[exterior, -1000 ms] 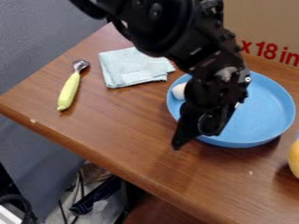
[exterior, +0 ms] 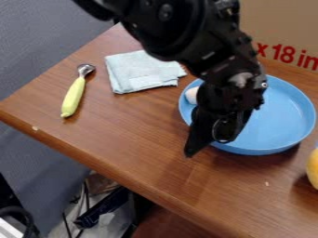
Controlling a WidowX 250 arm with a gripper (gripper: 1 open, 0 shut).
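The black gripper hangs at the near left edge of a blue plate, its dark fingers pointing down; whether they are apart or closed is hard to tell. A small white round object on the plate's left part is partly hidden behind the arm.
A folded pale cloth and a scoop with a yellow handle lie on the wooden table. A yellow object is cut off at the right. A cardboard box stands behind. The table's near left is clear.
The gripper has shifted very slightly to the right. The other things are unchanged.
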